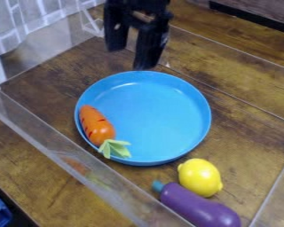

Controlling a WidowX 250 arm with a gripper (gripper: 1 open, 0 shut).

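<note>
My dark gripper (pixel 130 43) hangs at the top centre, blurred, its two fingers spread open above the back rim of a blue plate (pixel 156 115). A toy carrot (pixel 97 126) with pale green leaves lies on the left side of the plate. A yellow lemon (pixel 199 176) and a purple eggplant (pixel 198 206) lie on the wooden table at the lower right, outside the plate.
A clear plastic wall (pixel 74 168) runs diagonally along the lower left, with another at the top left. The wooden table (pixel 245 106) is otherwise bare at the right and at the left of the plate.
</note>
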